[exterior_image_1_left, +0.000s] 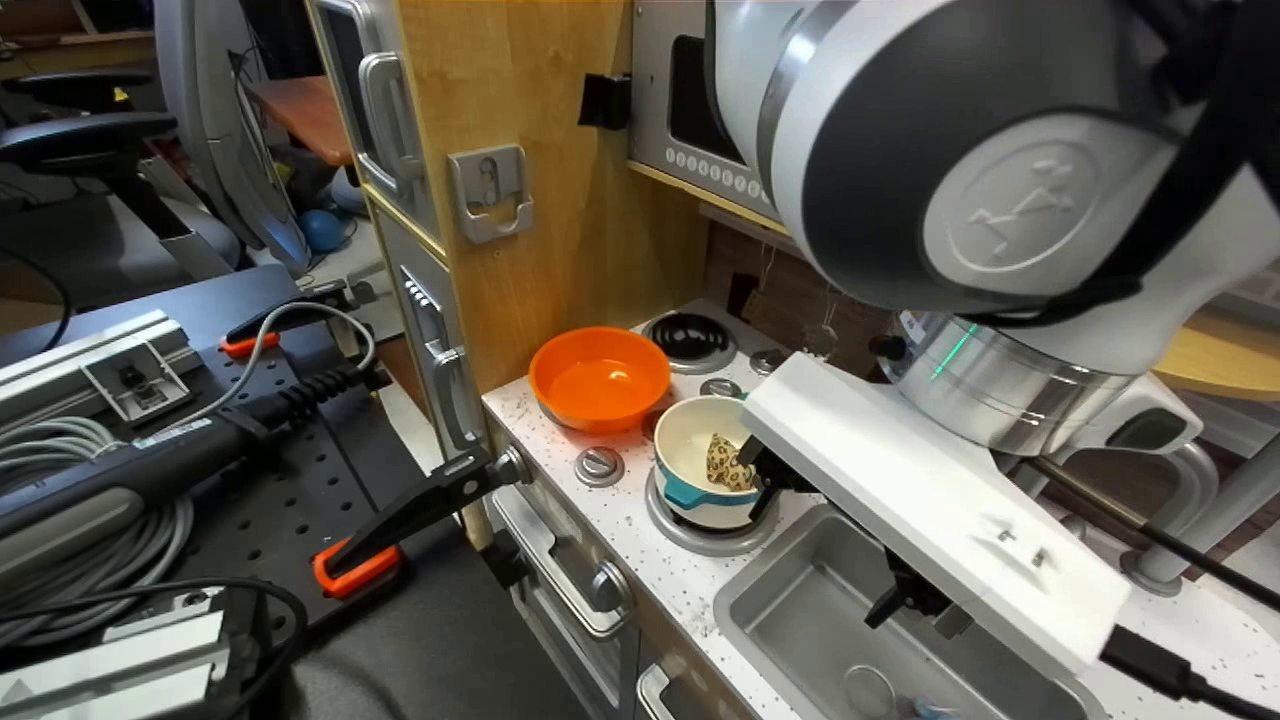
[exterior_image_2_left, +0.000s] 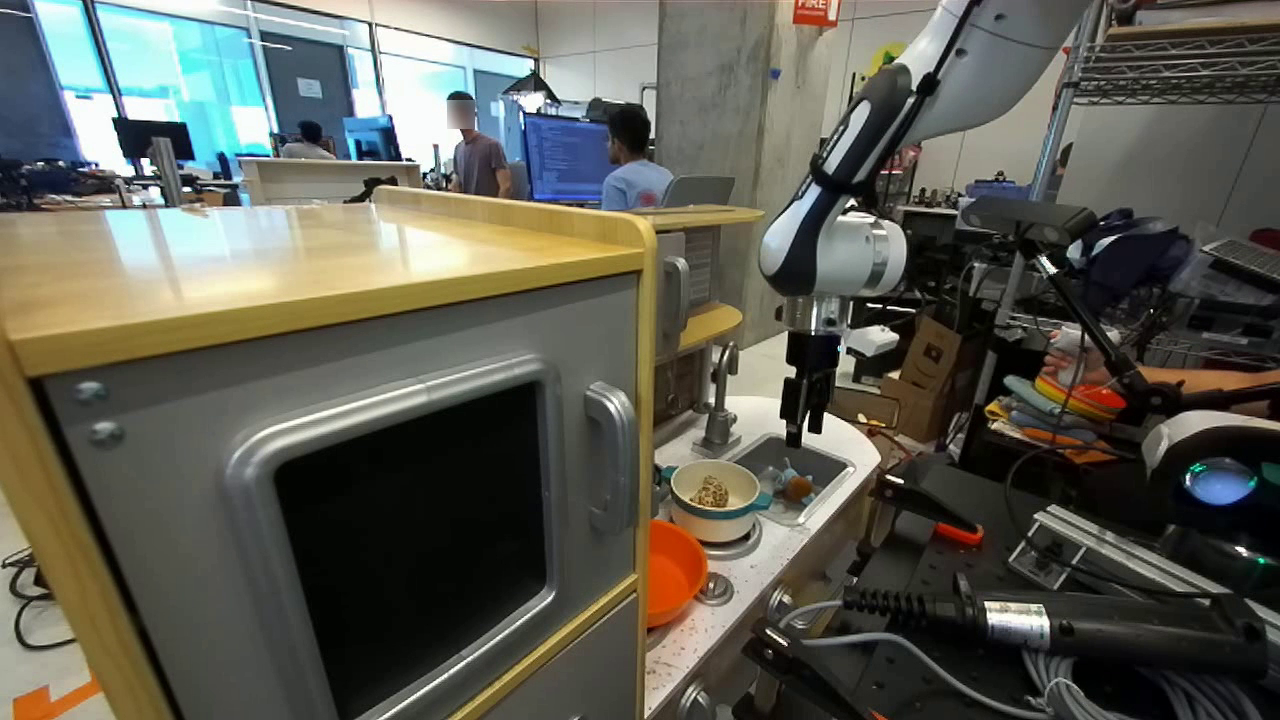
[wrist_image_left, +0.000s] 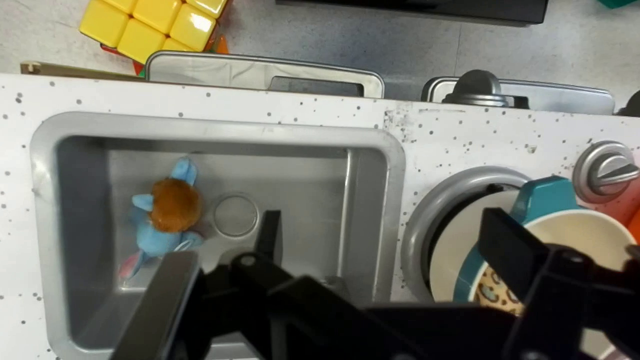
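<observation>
My gripper stands open above the counter with nothing between its fingers; in the wrist view one finger overlaps the sink and the other the pot. A cream pot (exterior_image_1_left: 689, 434) with a teal band sits on a burner. Inside it lies a leopard-spotted thing (exterior_image_1_left: 728, 463), partly hidden in the wrist view. The grey sink (wrist_image_left: 288, 198) holds a blue plush toy (wrist_image_left: 157, 241) with a brown round part (wrist_image_left: 175, 205), lying near the drain. Beyond the pot, an orange bowl (exterior_image_1_left: 600, 378) rests on the stove.
A silver faucet (exterior_image_2_left: 720, 408) rises behind the sink. The tall cabinet (exterior_image_1_left: 546, 156) walls off the stove's far side. A yellow-faced cube (wrist_image_left: 157, 24) is below the counter's front edge, and knobs (wrist_image_left: 606, 171) stick up beside the burners.
</observation>
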